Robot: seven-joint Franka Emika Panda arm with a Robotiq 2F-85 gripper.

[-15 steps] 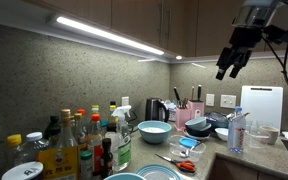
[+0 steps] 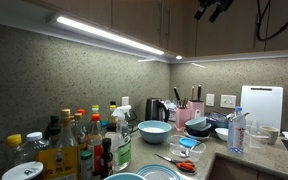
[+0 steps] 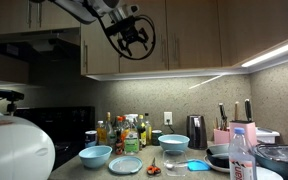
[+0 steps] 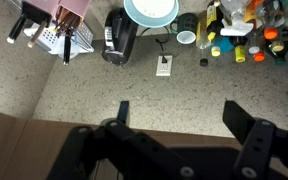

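High over the counter hangs my gripper [image 3: 134,42], close to the wooden upper cabinets. In the wrist view its dark fingers [image 4: 106,145] stand wide apart, the gripper open with the kettle, pink knife block, a bowl and many bottles seen beyond. Two light-blue bowls stand on the counter, one near bowl [image 3: 95,155] and one far bowl [image 2: 155,128]. A light-blue plate [image 3: 125,165] lies between. Orange-handled scissors [image 2: 176,163] rest near a clear container [image 2: 184,148]. The kettle [image 4: 120,38] and pink knife block [image 3: 221,136] stand by the back wall.
Several bottles [image 2: 59,155] crowd the counter's left, with a spray bottle [image 2: 123,145] beside them. A water bottle [image 3: 242,158] and a white board [image 2: 262,106] stand on the right. The cabinets [image 3: 169,95] bound the space overhead.
In exterior view 1 my gripper has risen and shifted slightly left, so that only its lower end shows at the top. The counter objects have stayed put.
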